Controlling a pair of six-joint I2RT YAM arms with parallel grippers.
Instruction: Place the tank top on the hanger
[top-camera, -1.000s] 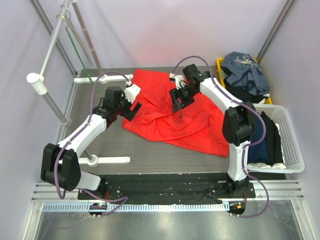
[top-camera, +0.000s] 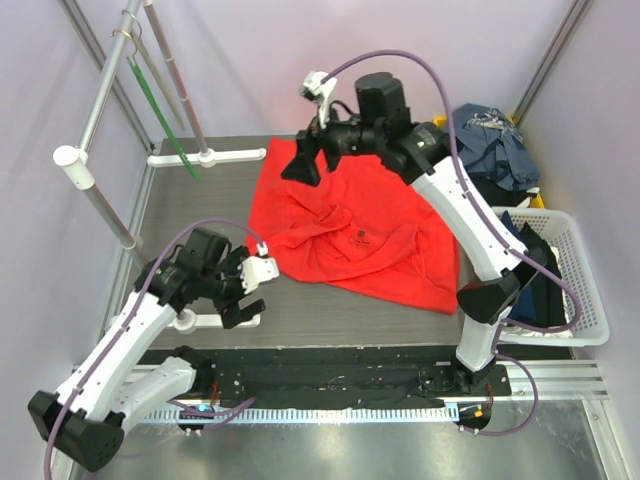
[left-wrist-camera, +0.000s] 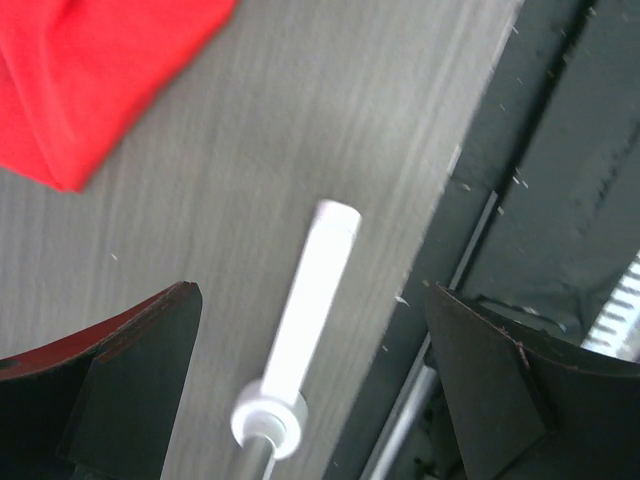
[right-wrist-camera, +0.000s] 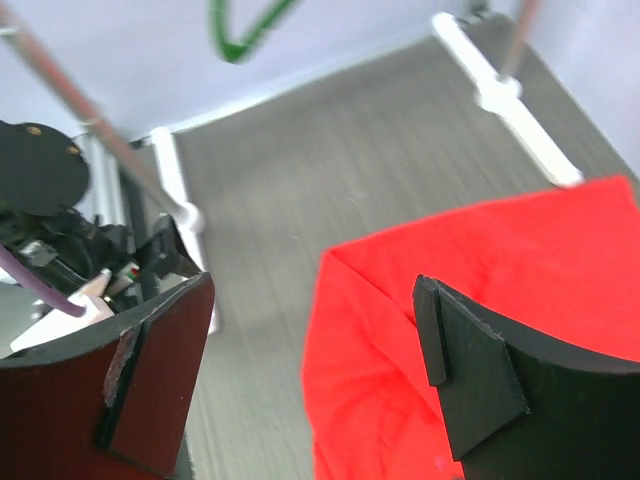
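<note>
The red tank top lies spread on the grey table, loosely rumpled across its middle. A green hanger hangs from the rack's bar at the upper left; its lower end shows at the top of the right wrist view. High above the tank top's far part, my right gripper is open and empty. My left gripper is open too, over the near foot of the rack and clear of the cloth. One corner of the tank top appears at the upper left of the left wrist view.
The rack's pole and white feet take up the left side. A white basket and a yellow bin, both with dark clothes, stand at the right. Bare table runs along the near side.
My right arm has risen from over the tank top and swung left. The left arm has drawn back towards the near edge, away from the cloth. Both grippers are empty.
</note>
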